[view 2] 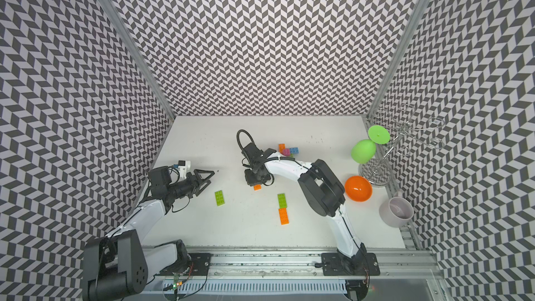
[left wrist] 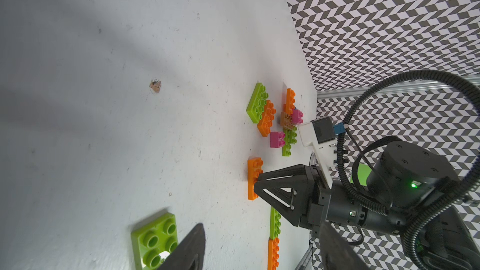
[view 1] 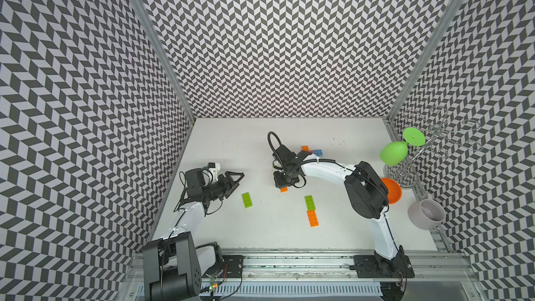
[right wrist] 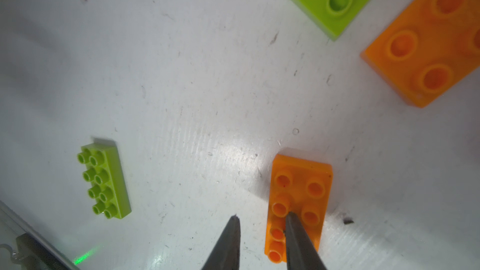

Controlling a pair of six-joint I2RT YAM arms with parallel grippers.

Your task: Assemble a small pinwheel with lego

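My left gripper stands open and empty, its fingers spread above the white table. Just ahead of it lies a lone green brick (left wrist: pixel 156 240), studs up. In the right wrist view, my right gripper is partly open with nothing between its fingertips. An orange brick (right wrist: pixel 300 195) lies under its right finger, while the left finger is over bare table; whether the finger touches the brick cannot be told. A green brick (view 1: pixel 309 203) and an orange brick (view 1: pixel 312 218) lie end to end nearer the front. Another green brick (left wrist: pixel 257 102) and orange brick (left wrist: pixel 266 118) lie side by side farther back.
Loose pink (left wrist: pixel 277 139), blue (view 2: pixel 293 150) and other bricks cluster behind the right arm. On the right side stand an orange bowl (view 2: pixel 358 188), a mug (view 2: pixel 396 211) and a wire rack (view 2: pixel 374 174). The table's back left is clear.
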